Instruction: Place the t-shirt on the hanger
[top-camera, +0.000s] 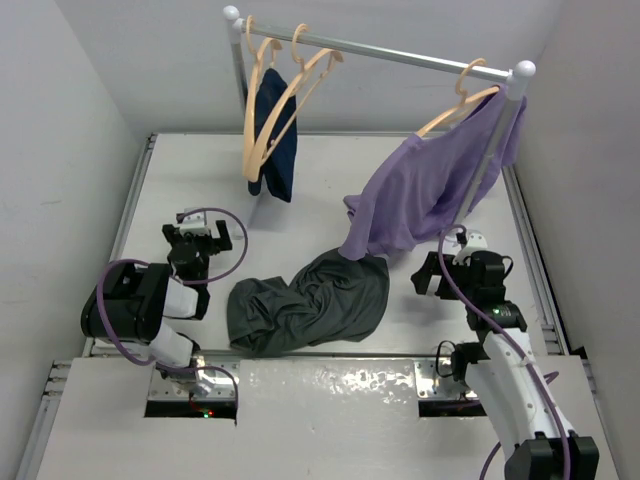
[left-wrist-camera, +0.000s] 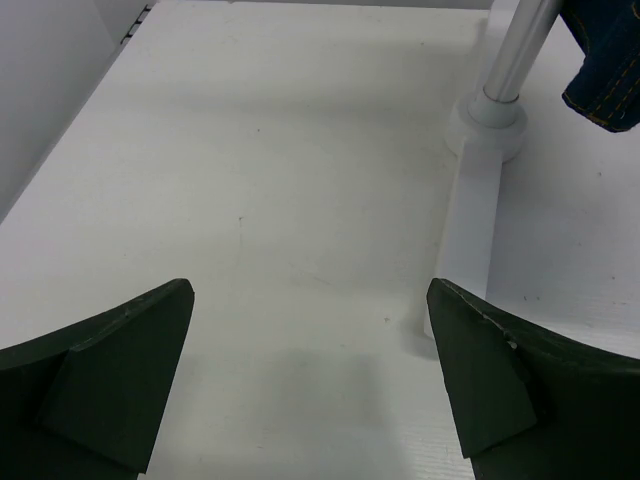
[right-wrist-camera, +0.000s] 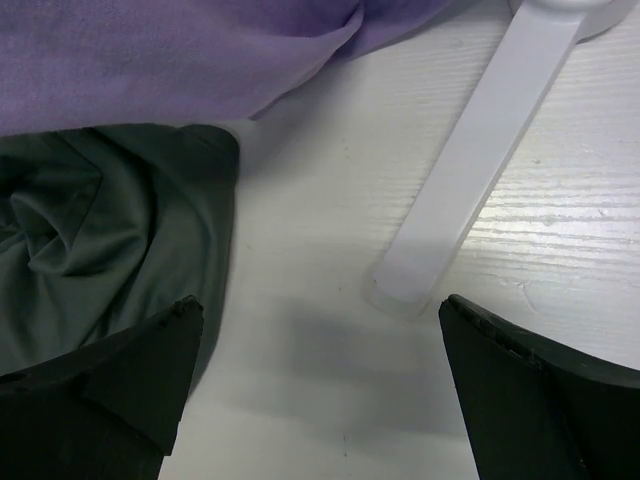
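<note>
A dark grey-green t-shirt (top-camera: 310, 305) lies crumpled on the table's front middle; part of the same shirt (right-wrist-camera: 130, 230) fills the left of the right wrist view. Wooden hangers (top-camera: 290, 105) hang at the rail's left end, at least one with no garment on it. Left of the shirt, my left gripper (top-camera: 198, 228) stands open and empty, with bare table between its fingers. To the shirt's right is my right gripper (top-camera: 432, 277), also open and empty. Between its fingers only table and a rack foot show.
A metal rail (top-camera: 390, 52) spans the back of the table. Dark blue jeans (top-camera: 275, 140) hang at its left, and a purple garment (top-camera: 430, 180) at its right, drooping close to the grey shirt. A white rack foot stretches forward on the left.
</note>
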